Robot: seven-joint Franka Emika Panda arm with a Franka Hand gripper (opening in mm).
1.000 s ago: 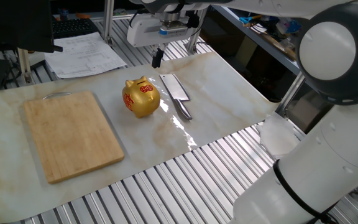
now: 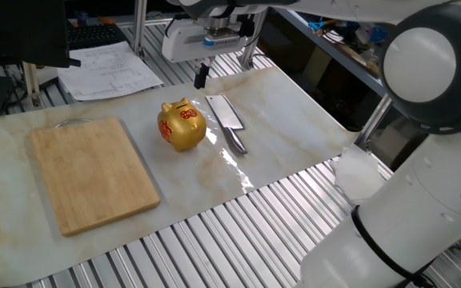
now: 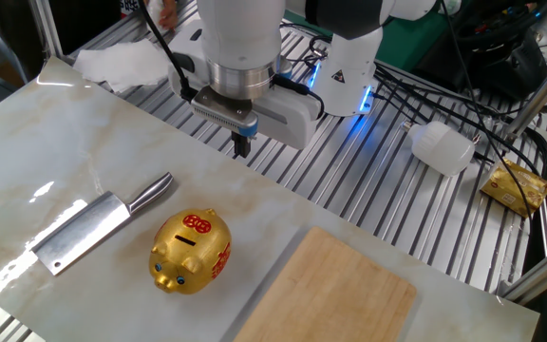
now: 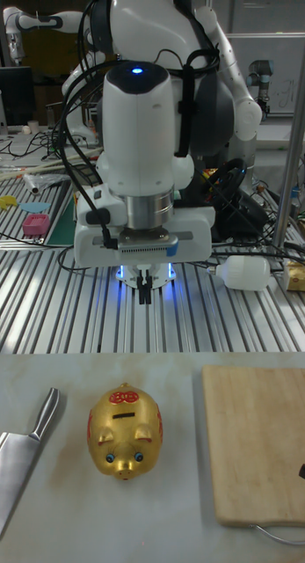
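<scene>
My gripper (image 4: 144, 302) hangs in the air, its dark fingertips close together and nothing visible between them. In the second exterior view the gripper (image 3: 241, 152) appears above the slatted table, apart from all objects. A gold piggy bank (image 2: 182, 125) with red markings stands upright on the marbled mat (image 2: 274, 112). Beside it lies a cleaver (image 3: 93, 226) with a broad steel blade and a metal handle. On the pig's other side a wooden cutting board (image 2: 94, 176) rests flat; in the third exterior view the board (image 4: 261, 441) is at the right.
Printed papers (image 2: 106, 72) lie beyond the mat in the first exterior view. A white bulb-shaped object (image 3: 442, 148) and a gold packet (image 3: 516, 187) sit on the slats. White crumpled tissue (image 3: 122, 65) is near the mat's corner. Bare mat separates pig and board.
My gripper has shifted very slightly left and down in the first exterior view. The pig, cleaver and board have not moved.
</scene>
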